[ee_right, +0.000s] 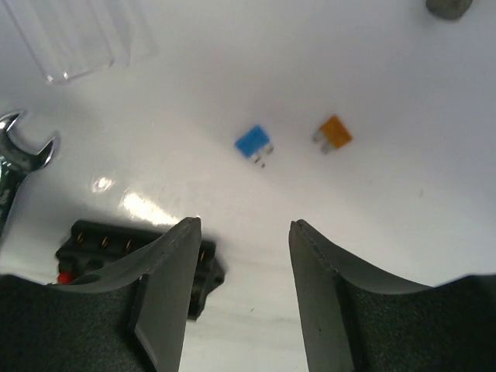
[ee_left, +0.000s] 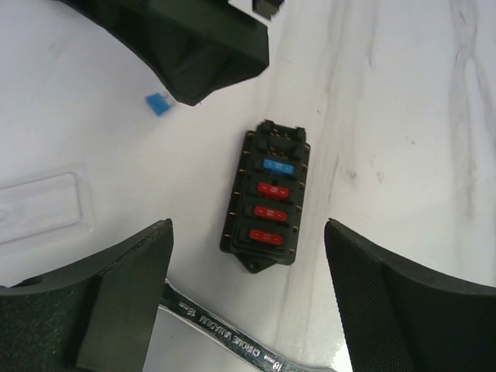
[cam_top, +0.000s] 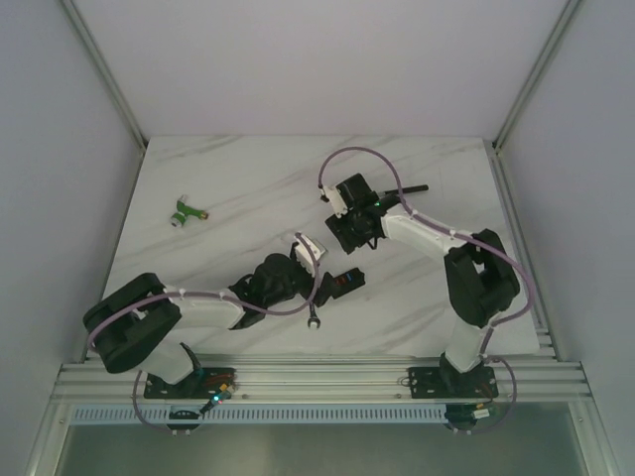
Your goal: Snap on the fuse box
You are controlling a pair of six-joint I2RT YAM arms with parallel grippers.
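Note:
The black fuse box [ee_left: 263, 194] holds one blue and several red fuses; it lies on the white table, seen in the top view [cam_top: 348, 283]. My left gripper is part open above a wrench at the fuse box's near end, nothing visible between its fingers. My right gripper stands open, with the fuse box at its lower left. Loose blue [ee_right: 253, 140] and orange [ee_right: 335, 132] fuses lie on the table.
A clear plastic lid [ee_left: 39, 205] lies beside the box. A green tool [cam_top: 189, 212] is at back left, a black-handled tool [cam_top: 407, 188] at back right.

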